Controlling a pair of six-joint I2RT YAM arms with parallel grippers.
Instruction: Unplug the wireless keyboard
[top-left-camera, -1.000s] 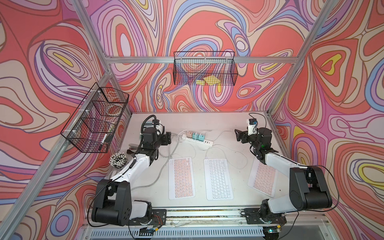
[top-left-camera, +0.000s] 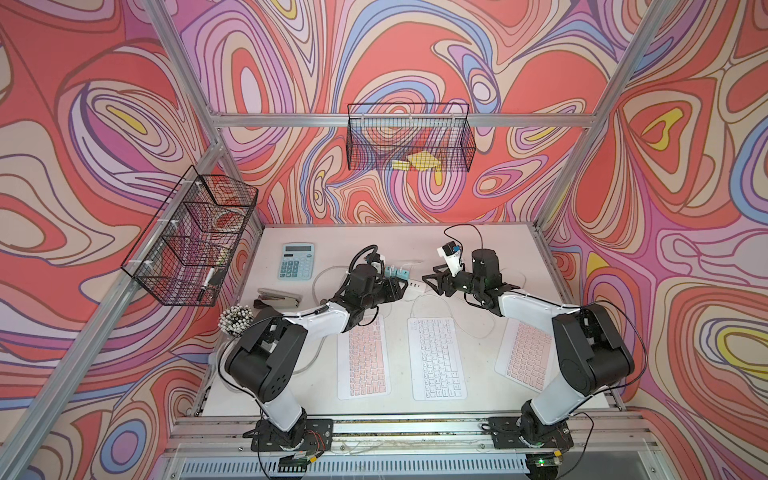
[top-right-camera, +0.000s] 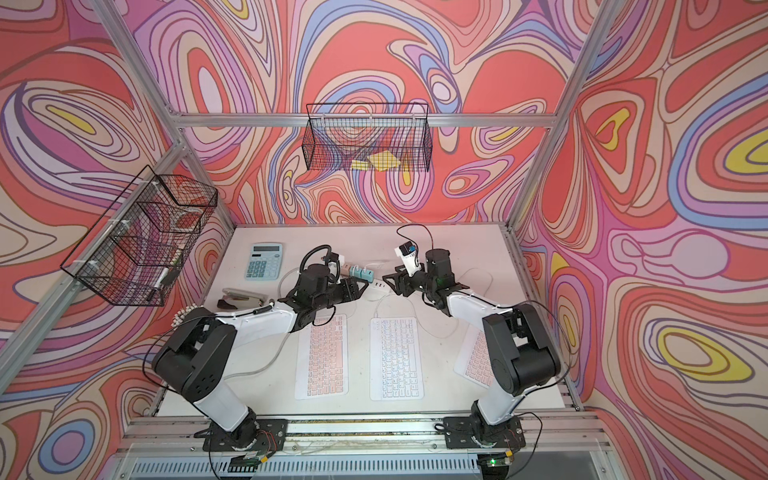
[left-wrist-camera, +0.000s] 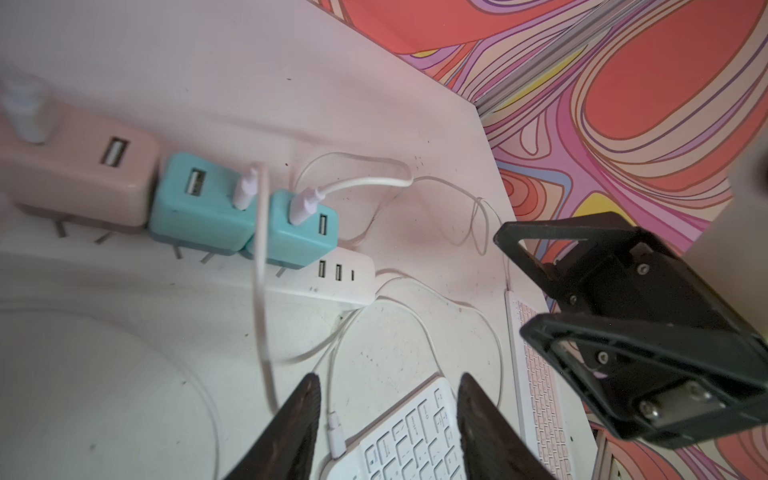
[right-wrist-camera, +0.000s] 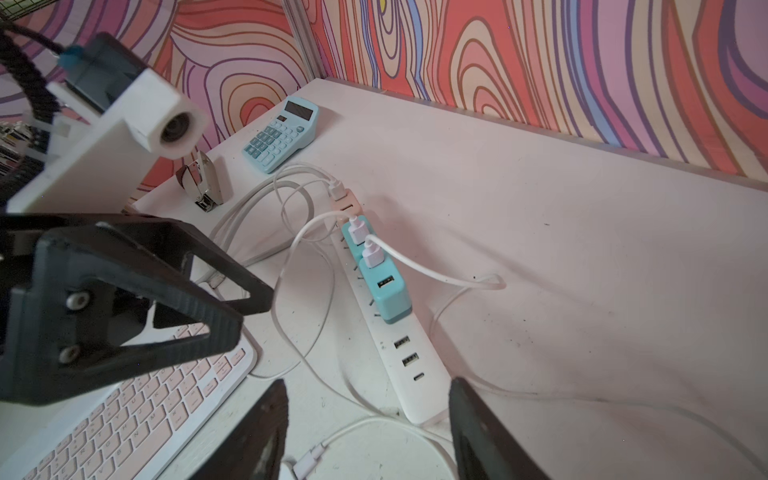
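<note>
A white power strip (right-wrist-camera: 424, 376) carries two teal adapters (left-wrist-camera: 200, 216) and a pink one (left-wrist-camera: 104, 176), with white cable plugs (left-wrist-camera: 304, 206) in them. A white keyboard (top-left-camera: 437, 360) lies front centre with a cable at its top edge, between two pink-keyed keyboards (top-left-camera: 362, 360) (top-left-camera: 525, 360). My left gripper hovers at the strip's near left, fingers apart with nothing seen between them. My right gripper hovers at its right, also open and empty.
A blue calculator (top-left-camera: 296, 262) and a stapler (right-wrist-camera: 200, 184) sit at the left. Wire baskets (top-left-camera: 410, 136) hang on the back and left. Loose cables cross the table; the back right is fairly clear.
Both arms have swung inward toward the power strip: the left gripper moved right, the right one moved left, so they now stand close on either side of the adapters.
</note>
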